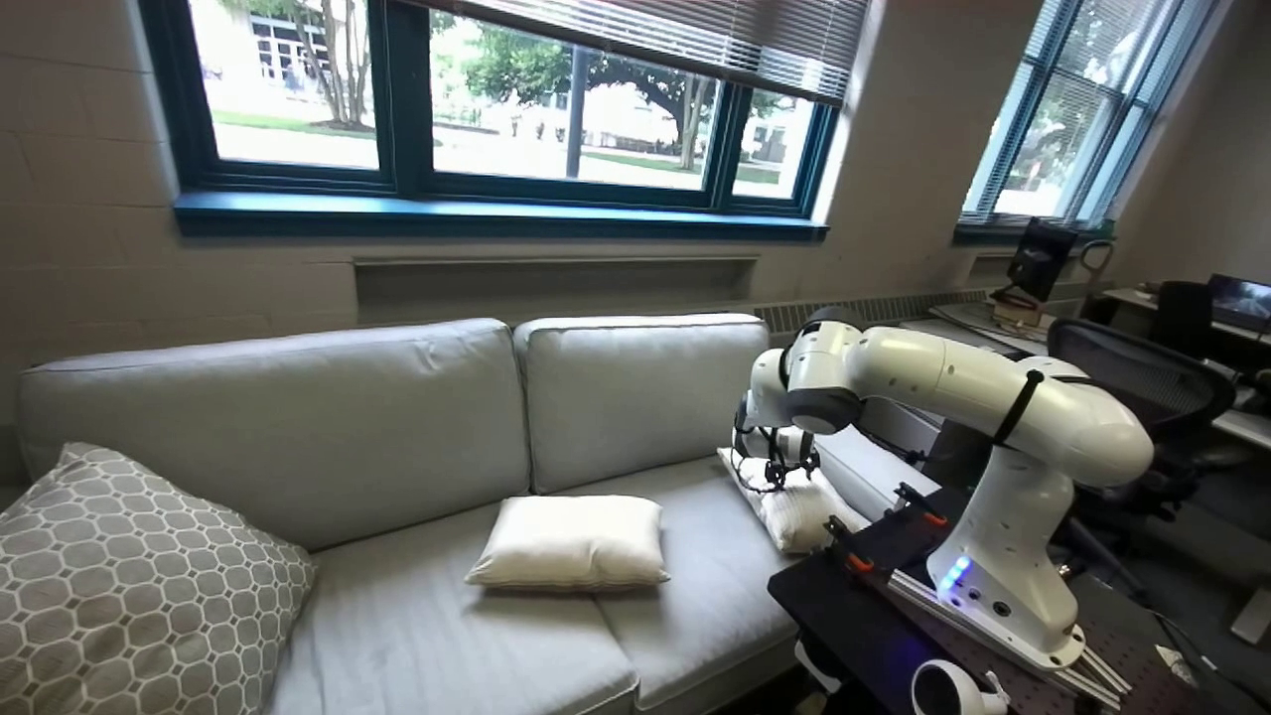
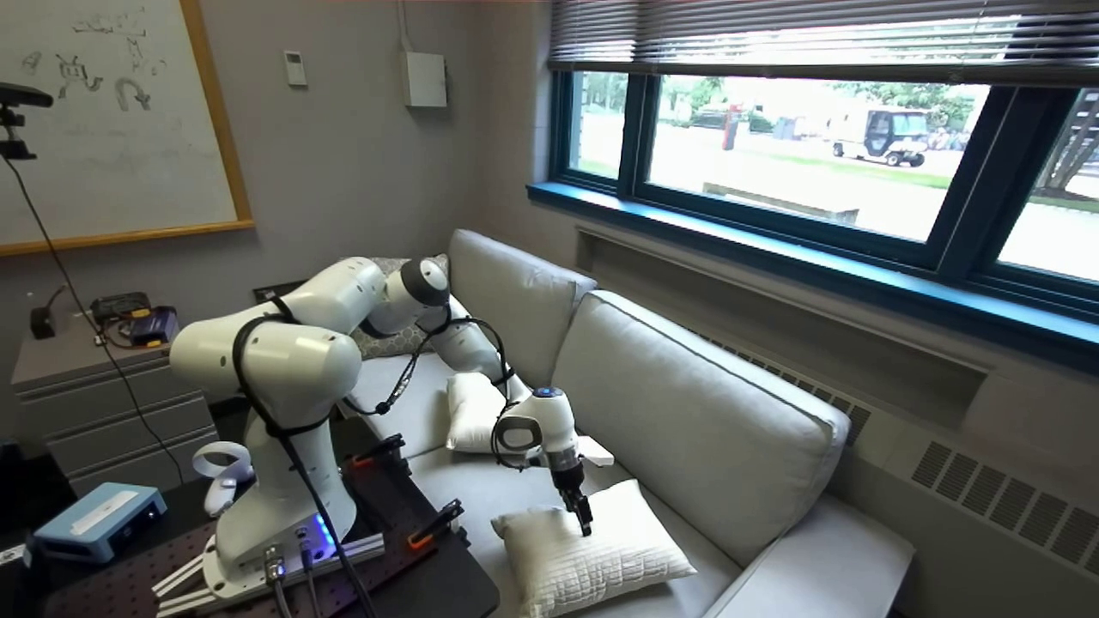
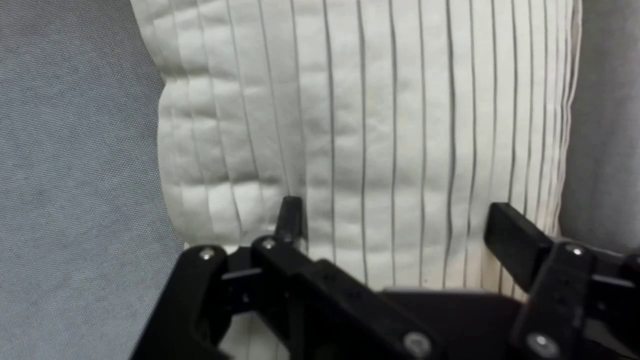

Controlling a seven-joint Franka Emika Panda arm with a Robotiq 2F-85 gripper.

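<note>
Beneath my gripper lies a white pillow [image 3: 372, 120] with stitched pleats, on the couch seat close to the armrest. The wrist view shows the fingers wide apart, the left fingertip over the pleats and the right one near the pillow's right edge. Whether the fingertips touch the cloth I cannot tell. In exterior view 2 the gripper [image 2: 585, 525] points down at the top of this pillow [image 2: 587, 566]. A second, smooth cream pillow [image 1: 572, 542] rests flat on the middle of the seat. Leaning at the couch's left end is a grey patterned pillow [image 1: 143, 584].
The grey couch [image 1: 405, 620] has a backrest behind the pillows and an armrest [image 2: 834, 546] beside the pleated one. My base stands on a dark table [image 1: 870, 584] with orange-handled clamps [image 1: 852, 554] along its edge. Bare seat lies between the two white pillows.
</note>
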